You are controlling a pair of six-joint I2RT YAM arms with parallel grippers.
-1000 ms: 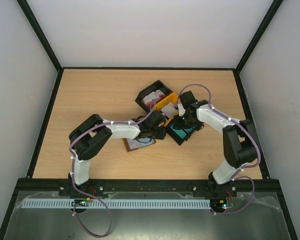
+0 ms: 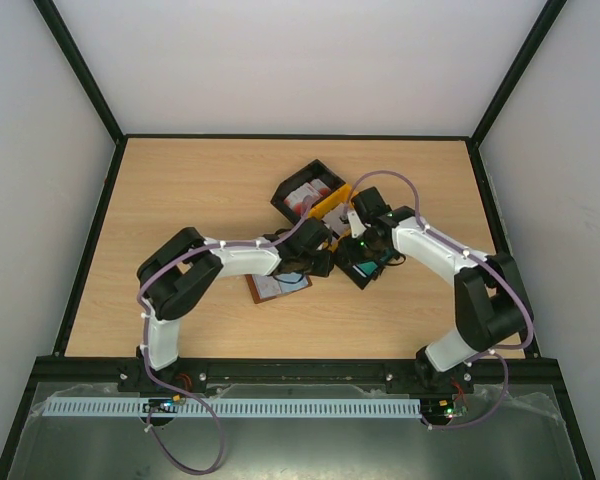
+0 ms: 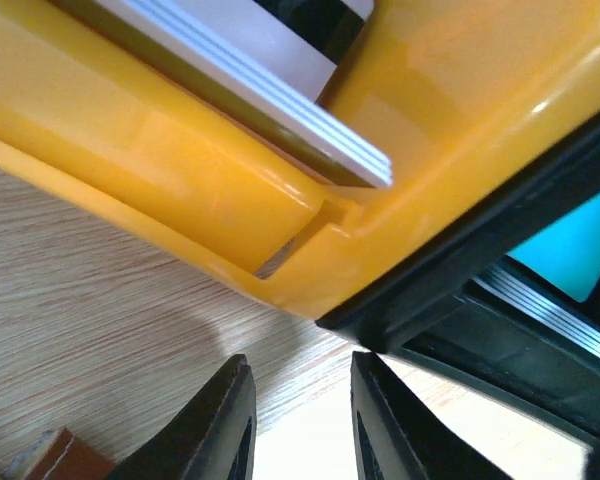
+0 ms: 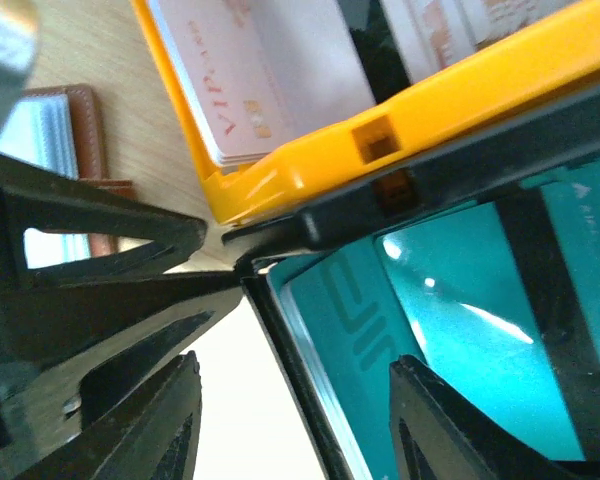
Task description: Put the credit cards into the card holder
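Observation:
My right gripper stands part open, low over the black box (image 4: 310, 400) of teal cards (image 4: 355, 310). The box's wall and the nearest card's edge show between its fingers. My left gripper is by the corner where the yellow box (image 3: 180, 210) and black box meet. Its fingers (image 3: 230, 400) are a short way apart; the gap looks bright white, and whether it grips anything is unclear. White cards (image 3: 280, 100) lie in the yellow box. A brown card holder (image 2: 250, 289) with pale blue cards (image 2: 280, 285) lies beside my left arm.
Farther back, another black box (image 2: 278, 196) holds white and red cards (image 2: 308, 196). Both grippers are very close together. Bare table (image 2: 180, 180) lies to the left and in front.
My right gripper has moved slightly left and toward the front over the teal cards, closer to my left gripper. The left arm and the boxes look unmoved.

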